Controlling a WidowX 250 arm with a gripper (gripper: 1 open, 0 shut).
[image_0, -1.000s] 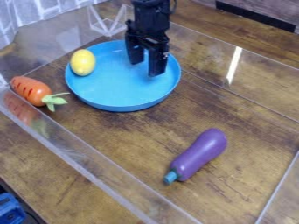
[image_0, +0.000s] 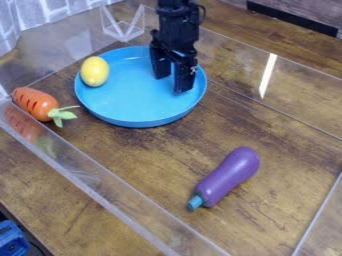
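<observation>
The black gripper (image_0: 174, 62) hangs over the right half of a blue round bowl (image_0: 134, 105), its fingers reaching down into it. It is open, and nothing clearly shows between its fingers. A yellow oval object (image_0: 95, 71) rests at the bowl's left side. A toy carrot (image_0: 35, 102) with a green top lies left of the bowl on the wooden table. A purple object with a teal end (image_0: 227, 176), like an eggplant, lies at the lower right.
Apart from the purple object, the table (image_0: 140, 185) is bare in the middle and on the right. A blue item (image_0: 11, 238) is partly visible at the lower left corner.
The gripper has shifted slightly within the space over the bowl's right half. The objects have not visibly moved.
</observation>
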